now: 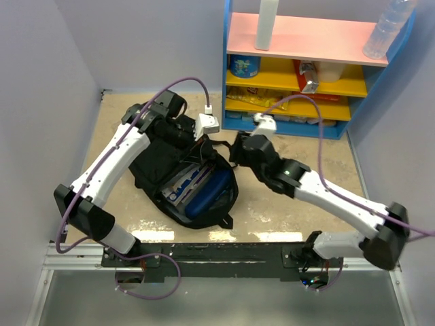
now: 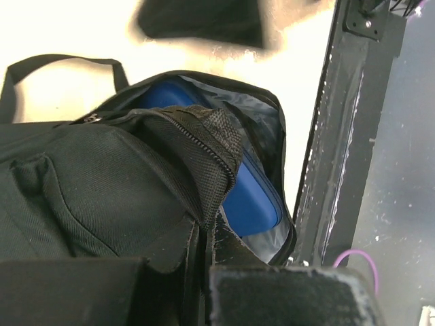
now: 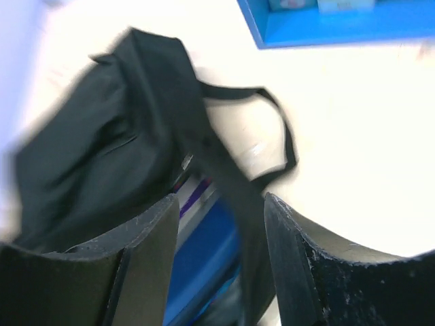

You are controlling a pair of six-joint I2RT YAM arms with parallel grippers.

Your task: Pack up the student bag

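The black backpack [image 1: 156, 170] lies open on the floor, a blue case [image 1: 207, 195] and flat items inside; the case also shows beneath the zipped edge in the left wrist view [image 2: 248, 200]. My left gripper [image 1: 202, 139] is shut on the bag's black fabric edge, holding it up, as the left wrist view shows [image 2: 204, 272]. My right gripper [image 1: 241, 146] is raised above the bag's right side, open, with nothing between its fingertips; its wrist view is blurred.
A blue shelf unit [image 1: 224, 75] with yellow and pink shelves holding bottles and packets stands at the back right. The floor [image 1: 312, 156] right of the bag is clear. A dark metal edge [image 1: 211, 251] runs along the front.
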